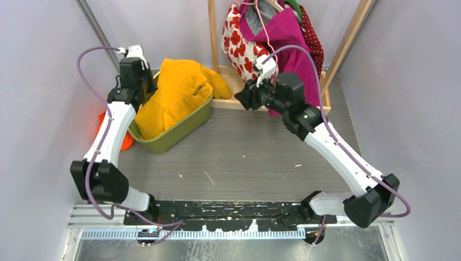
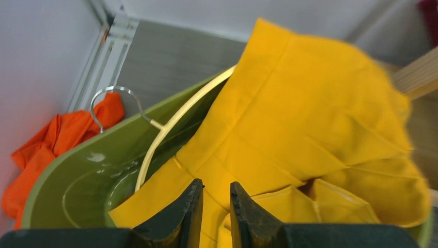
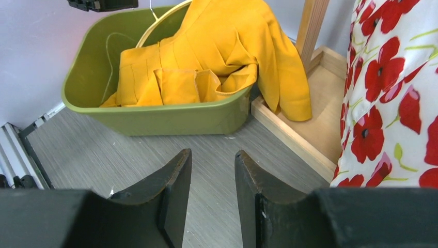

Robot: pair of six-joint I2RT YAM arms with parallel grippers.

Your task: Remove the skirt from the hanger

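The yellow skirt (image 1: 176,92) lies in the green basket, part of it draped over the side toward the wooden rack. In the left wrist view a pale hanger (image 2: 164,133) with a metal hook leans along the basket's inner wall, its bar running behind the yellow skirt (image 2: 289,113). My left gripper is over the basket, part open, the skirt visible beyond its fingers and nothing seen between them. Above bare floor, right of the basket, my right gripper is also open and empty, beside the hanging garments.
Green basket (image 3: 170,121) stands at the left, with an orange cloth (image 2: 67,132) outside it by the wall. A wooden rack (image 1: 237,105) holds a red-flowered white garment (image 3: 379,113) and a magenta one (image 1: 288,32). The floor (image 1: 234,157) in the middle is clear.
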